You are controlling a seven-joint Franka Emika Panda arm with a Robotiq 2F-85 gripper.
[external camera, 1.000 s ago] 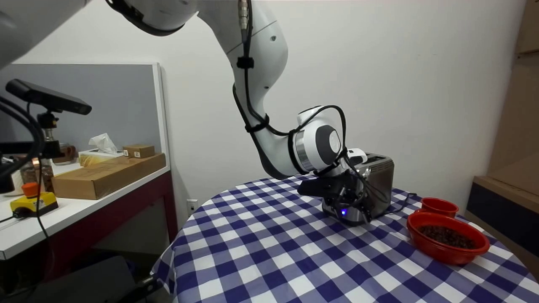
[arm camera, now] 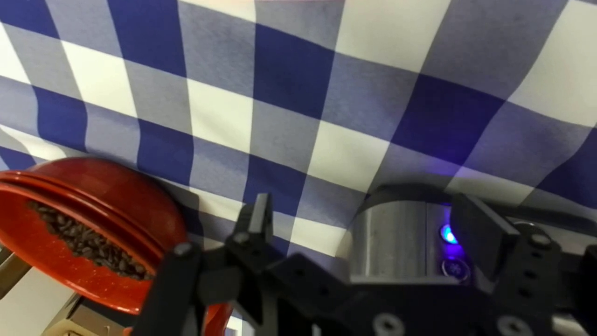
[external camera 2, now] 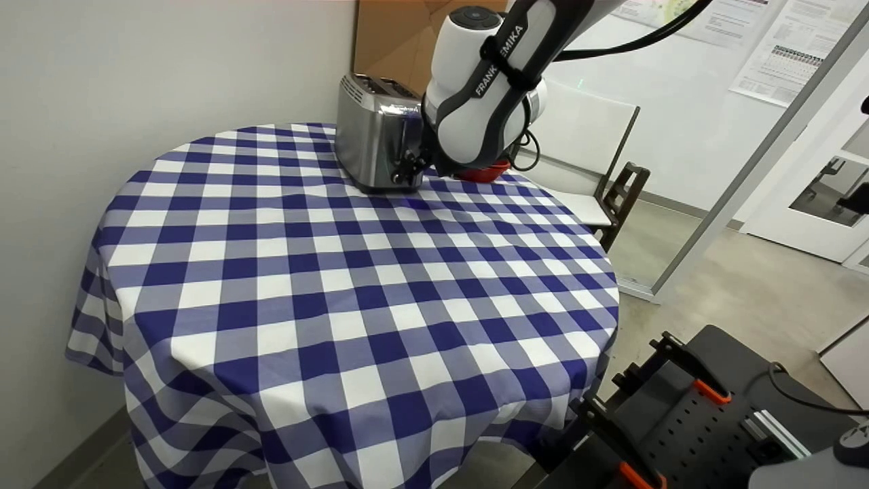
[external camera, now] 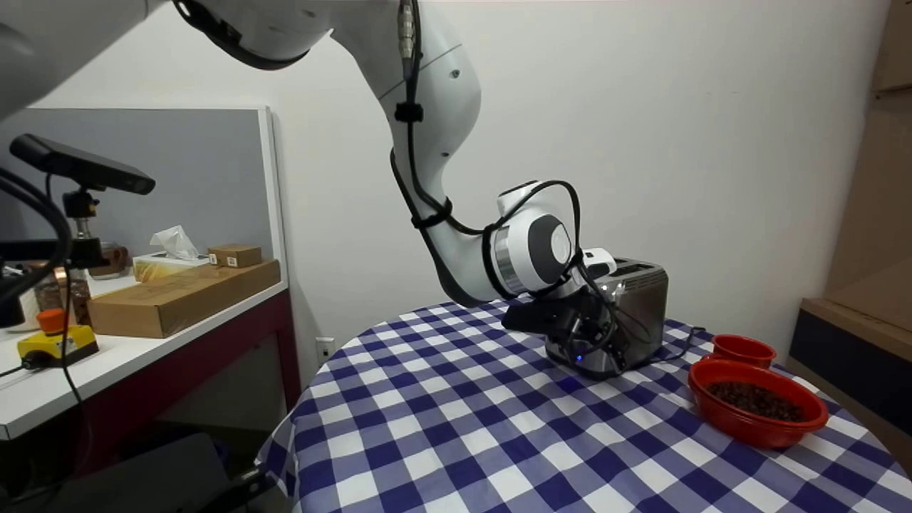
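Observation:
A silver toaster (external camera: 645, 303) stands near the far side of the checked table; exterior view 2 also shows its steel body (external camera 2: 366, 134). My gripper is open at the toaster's front, its two fingers wide apart. In the wrist view the right finger (arm camera: 478, 235) is right beside a lit blue button (arm camera: 448, 234), overlapping part of the panel. Whether it touches cannot be told. A second, unlit button (arm camera: 456, 269) sits below. The left finger (arm camera: 260, 218) is over the tablecloth, clear of the toaster.
Right of the toaster are a red bowl (external camera: 714, 420) of dark beans (external camera: 757, 400) and a smaller red container (external camera: 744, 347). A black cord (external camera: 684, 345) lies between the toaster and the red bowls. The near and middle parts of the tablecloth (external camera 2: 342, 285) are clear.
The arm has shifted slightly left in exterior view 1. The blue light shows smaller, more of it covered. Toaster and bowls look unmoved.

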